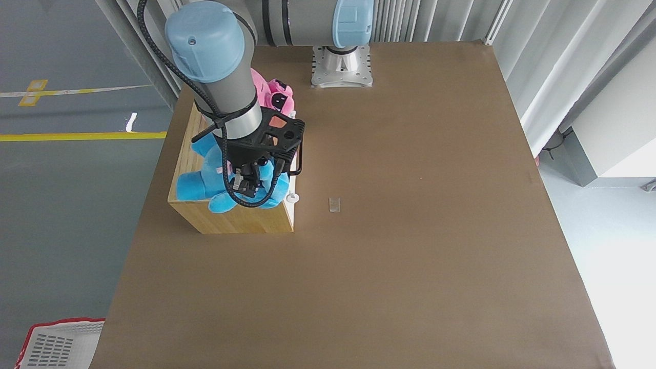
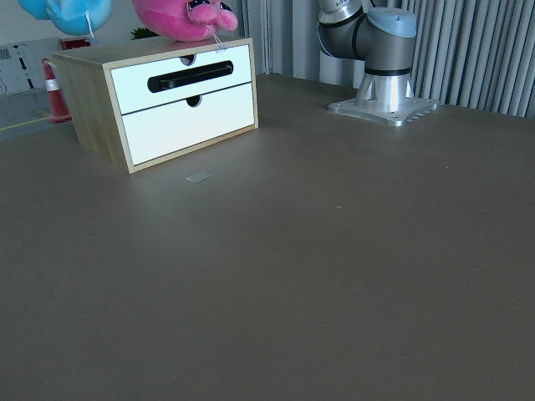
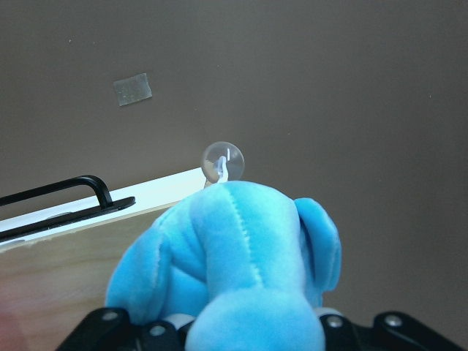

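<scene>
In the wrist view my gripper is shut on a blue plush toy (image 3: 245,248), which has a suction cup (image 3: 223,161) on it. In the front view the gripper and blue toy (image 1: 190,184) are over the wooden drawer box (image 1: 233,218). A pink plush toy (image 2: 184,15) sits on the box, partly hidden by my arm from above. In the left view the blue toy (image 2: 79,12) is above the box's top; contact with it cannot be told.
The brown table (image 1: 430,246) is mostly clear, with a small transparent patch (image 1: 334,204). The box's white drawers (image 2: 188,125) face into the table. A white basket (image 1: 61,344) stands off the table at lower left.
</scene>
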